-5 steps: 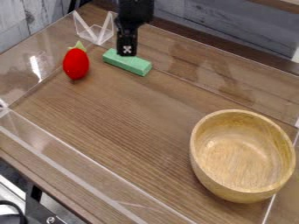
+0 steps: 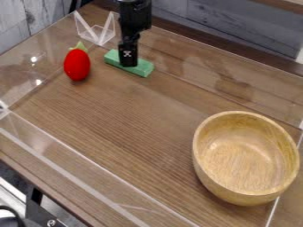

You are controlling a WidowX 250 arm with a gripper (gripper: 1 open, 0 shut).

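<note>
My black gripper (image 2: 128,55) reaches down from the top of the camera view, its fingers open just over a green block (image 2: 138,68) lying on the wooden table. Whether the fingertips touch the block I cannot tell. A red oval object (image 2: 77,65) lies to the left of the block.
A large wooden bowl (image 2: 243,158) sits at the lower right. A clear plastic stand is at the back left, and a small green leafy top is on the red object. The middle and lower left of the table (image 2: 119,142) are clear.
My gripper has moved down onto or just above the green block. The block, red object and bowl show no clear movement.
</note>
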